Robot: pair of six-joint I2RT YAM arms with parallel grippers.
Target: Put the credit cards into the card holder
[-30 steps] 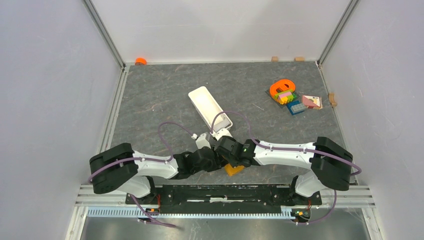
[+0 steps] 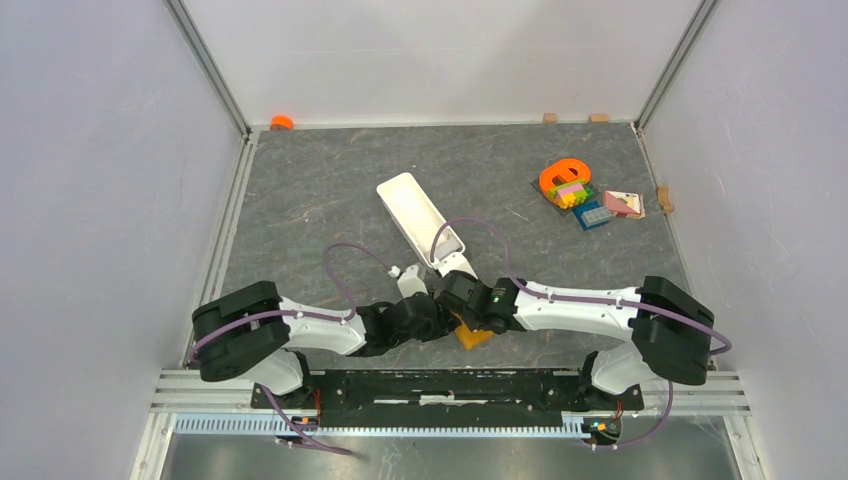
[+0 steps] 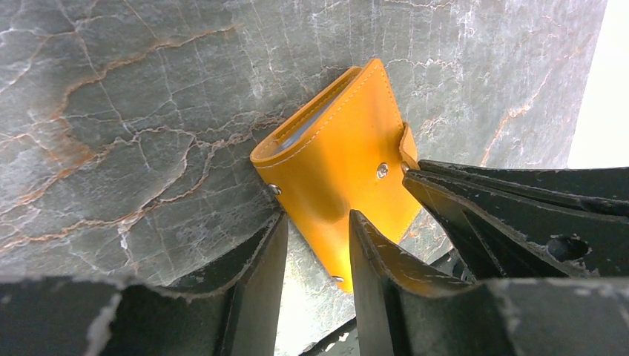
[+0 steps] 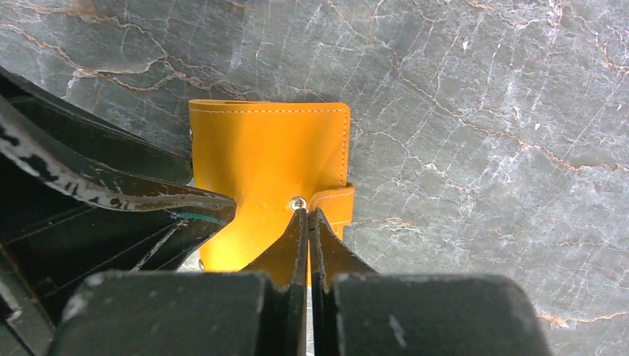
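Note:
An orange leather card holder (image 3: 334, 170) lies on the grey marble table in the lower middle, mostly hidden under both wrists in the top view. Its upper edge shows a slot with something pale inside. My left gripper is part open over the holder's edge, its fingertips apart at the side with the rivet. My right gripper is shut, its tips at the holder's snap and strap, nothing visible between them. No separate credit card can be made out near the grippers.
A white tray (image 2: 412, 210) lies just behind the wrists. At the back right are an orange ring (image 2: 564, 167), toy bricks (image 2: 570, 197), a blue item (image 2: 592, 216) and flat cards (image 2: 625, 204). The back left has a small orange object in the corner.
Both wrists have shifted slightly to the right in the top view, the left arm most over the last second. The tray and back objects have not moved.

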